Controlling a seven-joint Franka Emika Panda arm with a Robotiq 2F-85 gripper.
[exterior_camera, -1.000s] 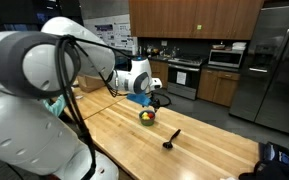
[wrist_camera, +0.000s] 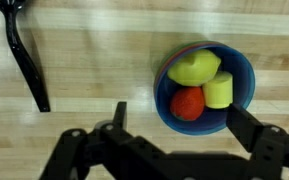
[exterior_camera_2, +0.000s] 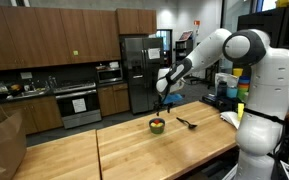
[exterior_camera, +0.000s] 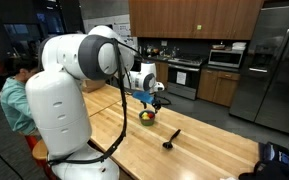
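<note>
A dark bowl point(wrist_camera: 165, 101) stands on the wooden table, and the wrist view looks down into it. Inside lie a red strawberry point(wrist_camera: 187, 103), a yellow-green rounded piece point(wrist_camera: 195, 68) and a pale yellow block-like piece point(wrist_camera: 219, 90). My gripper is open, its dark fingers point(wrist_camera: 246, 124) spread at the lower edge of the wrist view, with nothing held between them. In exterior view 1 the gripper point(exterior_camera: 152, 102) hangs above the bowl point(exterior_camera: 147, 119); exterior view 2 shows the same bowl point(exterior_camera_2: 157, 126) near the table's middle.
A black utensil point(exterior_camera: 172, 138) lies on the table apart from the bowl; its dark handle point(wrist_camera: 26, 68) shows at the left of the wrist view. Dark items point(exterior_camera: 276, 160) sit at the table's right end. Much of the tabletop point(exterior_camera: 209, 145) is bare.
The arm's elbow has swung rightward in exterior view 1, the gripper staying over the bowl area. The bowl and utensil look unmoved.
</note>
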